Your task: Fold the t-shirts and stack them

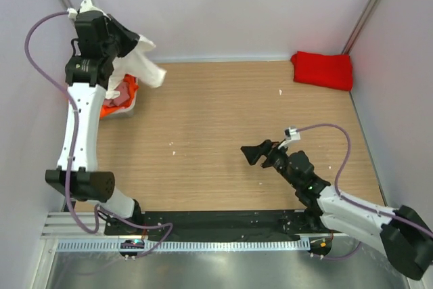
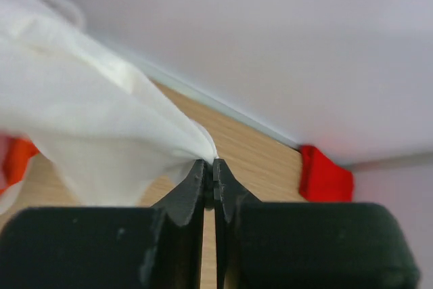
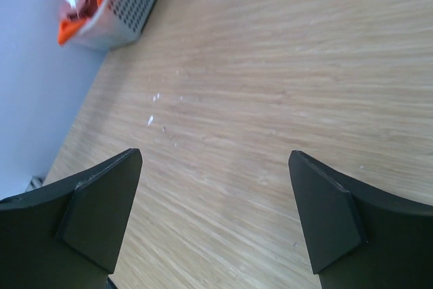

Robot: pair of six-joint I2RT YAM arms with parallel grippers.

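Observation:
My left gripper is shut on a fold of a white t-shirt (image 2: 101,109), pinched at the fingertips. In the top view this white shirt (image 1: 143,69) hangs from the raised left arm, spread over the basket's right side and out above the table. Below it, the white basket (image 1: 122,113) holds orange cloth (image 1: 108,109) and a dusky pink piece (image 1: 122,95); the arm and shirt cover much of it. A red shirt (image 1: 322,70), folded into a flat rectangle, lies at the far right corner. Over the right-centre table, my right gripper stands open and empty.
Bare wooden table (image 1: 203,120) stretches across the whole middle. Walls enclose the left, back and right sides. A purple cable (image 1: 74,133) loops along the left arm, another along the right. Small white specks (image 3: 151,120) dot the wood.

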